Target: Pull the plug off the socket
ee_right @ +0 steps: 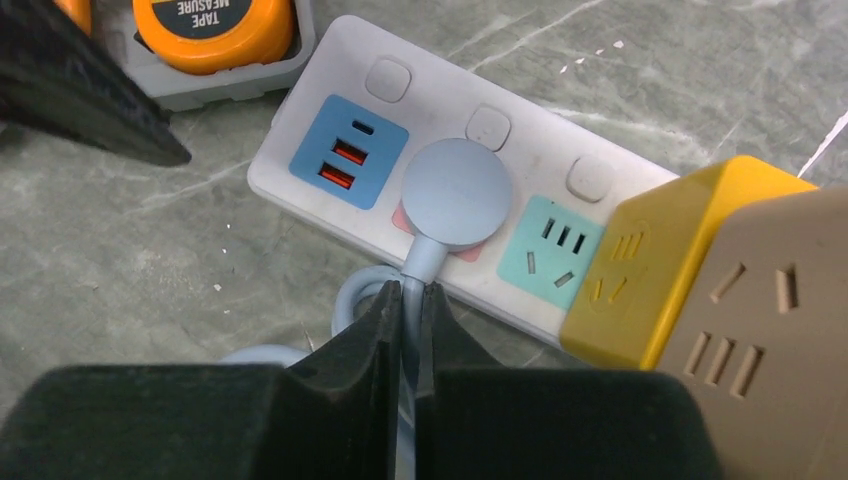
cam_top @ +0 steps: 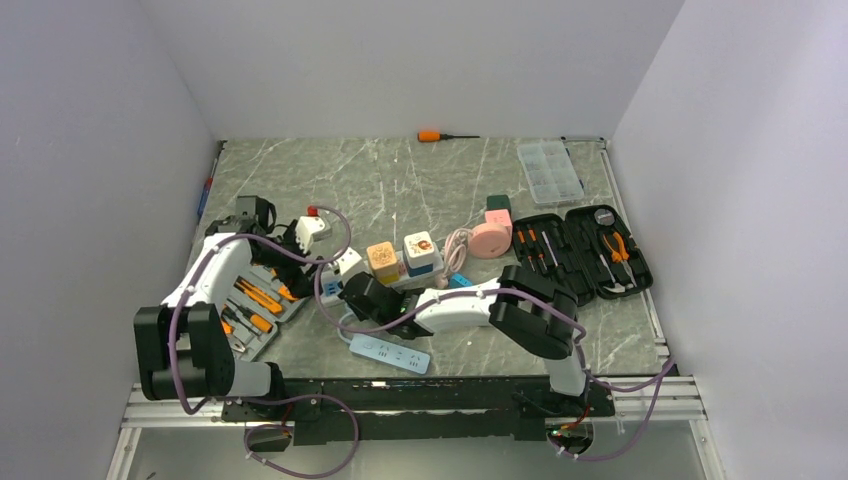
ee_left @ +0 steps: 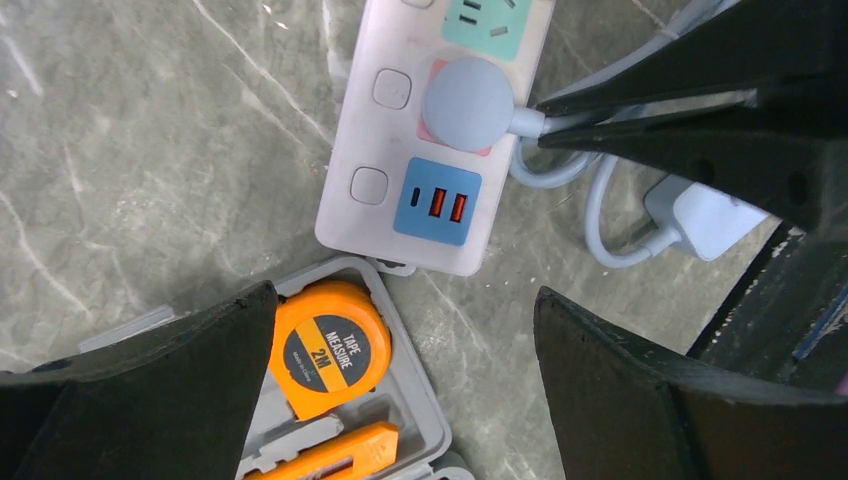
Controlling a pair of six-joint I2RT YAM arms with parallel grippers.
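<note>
A light blue round plug (ee_left: 467, 103) (ee_right: 456, 193) sits on the white power strip (ee_left: 358, 210) (ee_right: 285, 170), between its blue USB panel and green socket. My right gripper is shut on the plug's cord, just beside its head, and also appears at the right of the left wrist view. My left gripper is open over the strip's USB end and the tool case, with nothing between its fingers; in the top view it is left of the right one.
A tape measure (ee_left: 330, 350) lies in the grey case at left. Yellow and other cube adapters (cam_top: 383, 258) sit along the strip. A second strip (cam_top: 390, 355) lies in front. Bare table shows at the back.
</note>
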